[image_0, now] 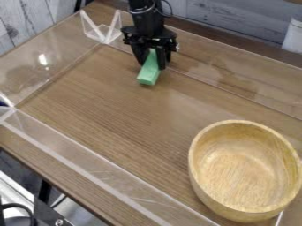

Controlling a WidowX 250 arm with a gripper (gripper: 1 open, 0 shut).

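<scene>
My black gripper (151, 46) is at the back of the wooden table, around the upper end of a green object (148, 73) that reaches toward the front. Whether the fingers are shut on it or just around it is hard to tell at this size.
A large pale wooden bowl (242, 169) sits at the front right of the table. A white cylindrical item (294, 33) is at the back right edge. A clear V-shaped piece is by the back left. The middle of the table is clear.
</scene>
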